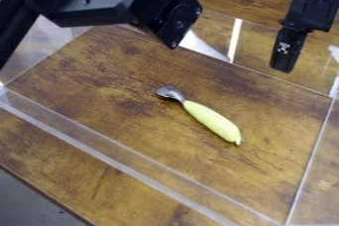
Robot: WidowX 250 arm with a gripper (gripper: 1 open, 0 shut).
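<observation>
A spoon or scoop (209, 120) with a pale yellow-green handle and a metal head lies on the wooden surface (113, 116), handle toward the lower right. My black gripper (283, 57) hangs at the upper right, above and to the right of the utensil and apart from it. It looks shut, with nothing visible between its fingers.
Clear plastic walls (133, 172) border the wooden work area on the sides. A large black arm part fills the upper left of the view. The surface around the utensil is otherwise clear.
</observation>
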